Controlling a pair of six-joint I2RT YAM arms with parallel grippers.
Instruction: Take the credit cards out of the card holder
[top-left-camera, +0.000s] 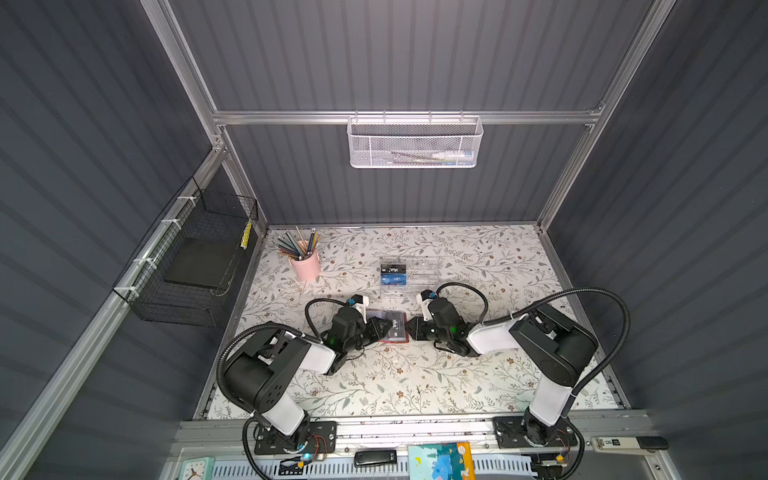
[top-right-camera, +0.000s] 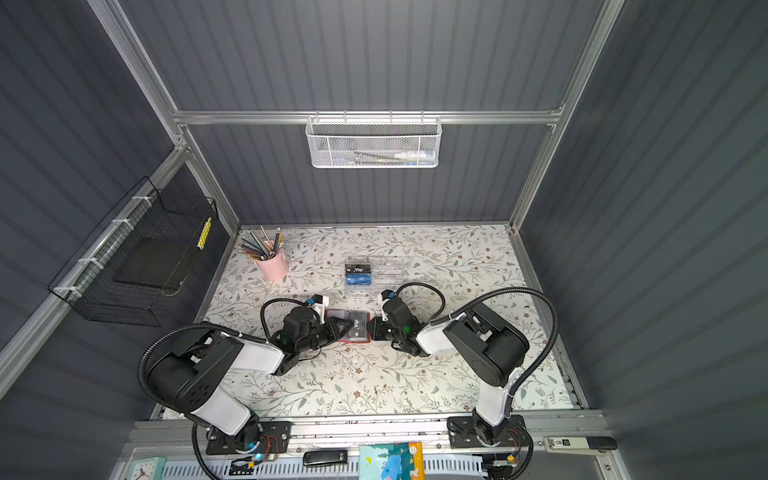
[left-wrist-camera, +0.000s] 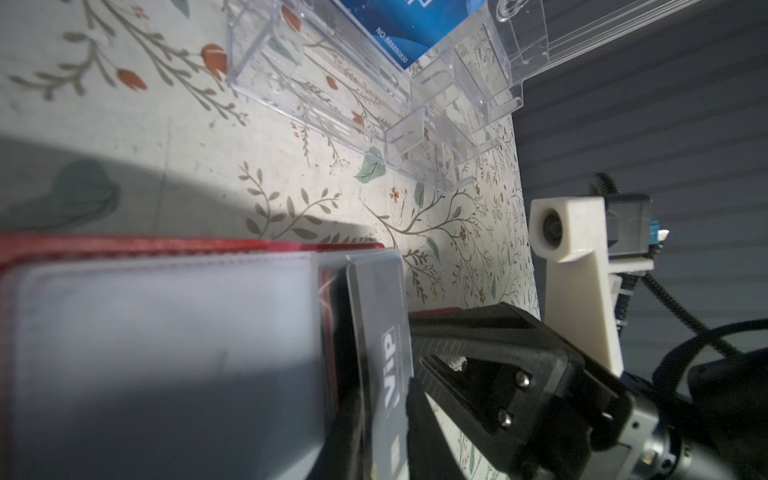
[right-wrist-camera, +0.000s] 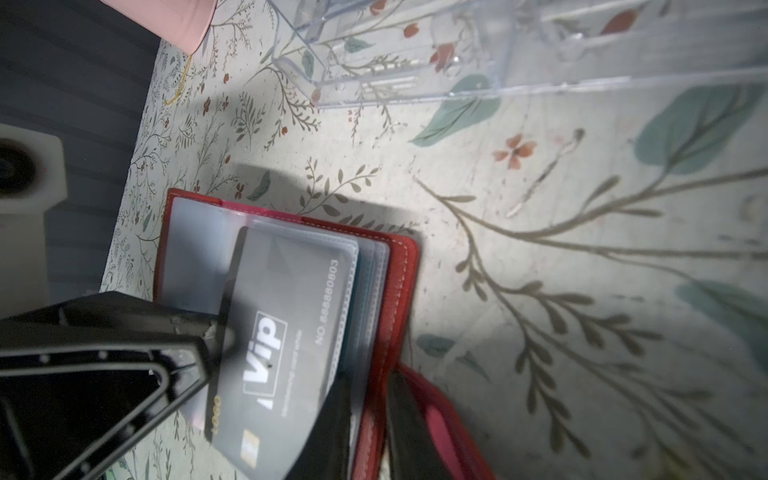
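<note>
The red card holder (right-wrist-camera: 400, 280) lies open on the table with clear sleeves (left-wrist-camera: 168, 352). A grey VIP card (right-wrist-camera: 276, 360) shows at its right-hand sleeve, its left edge out past the plastic. At that edge is my left gripper (top-left-camera: 387, 325), shut, with the card running between its fingers in the left wrist view. My right gripper is shut on the holder's right edge, with the red border and sleeve edges between its fingers. Two other cards, a black one (top-left-camera: 393, 269) and a blue one (top-left-camera: 393, 280), rest in the clear rack.
The clear rack (top-left-camera: 424, 272) stands just behind the holder. A pink pencil cup (top-left-camera: 306, 268) is at the back left. Mesh baskets hang on the back wall (top-left-camera: 416, 148) and left wall (top-left-camera: 200, 264). In front of the holder, the table (top-left-camera: 424, 384) is clear.
</note>
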